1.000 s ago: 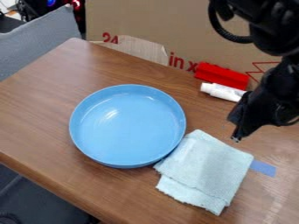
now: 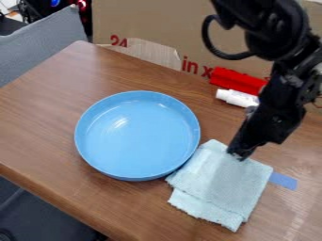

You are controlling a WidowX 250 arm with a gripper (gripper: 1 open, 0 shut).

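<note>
A black gripper (image 2: 240,149) reaches down from the upper right, its tip at the top edge of a folded pale blue cloth (image 2: 217,193); whether its fingers grip anything is unclear. A light blue plate (image 2: 136,135) lies left of the cloth on the wooden table (image 2: 63,99).
A cardboard box (image 2: 151,24) stands along the back, with a red object (image 2: 234,79) and a white tube (image 2: 234,98) before it. Blue tape (image 2: 283,181) is right of the cloth. The table's left part is clear; its front edge runs below the plate.
The gripper has moved down and slightly left to the cloth's upper edge. The plate and cloth look unmoved.
</note>
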